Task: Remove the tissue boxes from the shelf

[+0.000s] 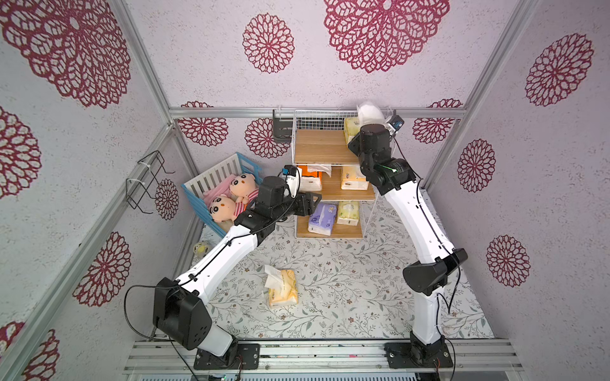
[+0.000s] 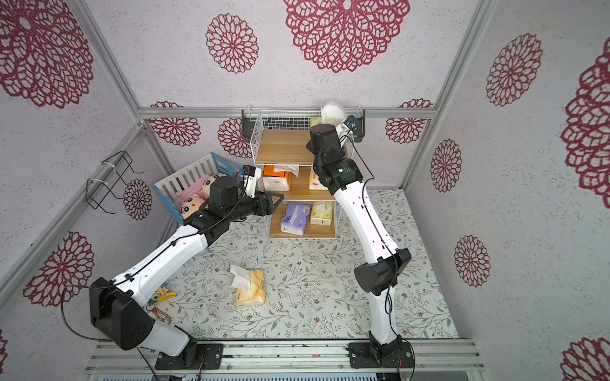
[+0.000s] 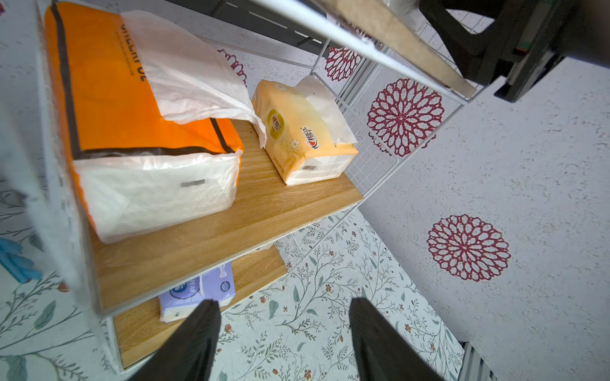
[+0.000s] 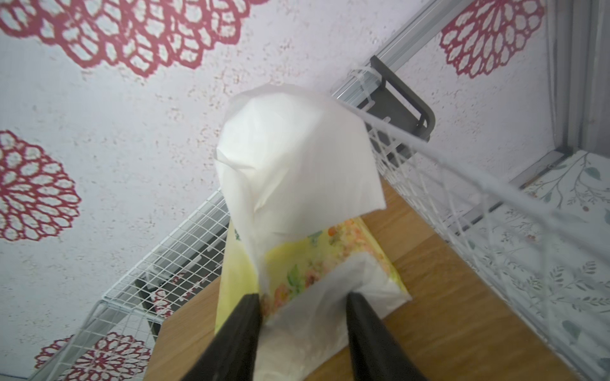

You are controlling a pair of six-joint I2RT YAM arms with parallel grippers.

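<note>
A yellow tissue pack [image 4: 311, 263] with a large white tissue sticking up stands on the top shelf board. My right gripper is open right at its near end, part of the white wrapping showing between the fingers; contact is unclear. On the middle board are an orange pack [image 3: 127, 95] at left and a pale yellow-orange pack [image 3: 295, 133] at right. The bottom board holds a purple pack [image 1: 322, 217] and a yellow-green pack [image 1: 348, 212]. My left gripper stands open and empty before the shelf's left side. One orange-yellow pack [image 1: 284, 289] lies on the table.
White wire side walls [image 4: 438, 171] and the top board [image 1: 321, 146] frame the shelf. A blue-and-white crate [image 1: 209, 184] of dolls sits left of it, close to the left arm. The table's front and right areas are largely clear.
</note>
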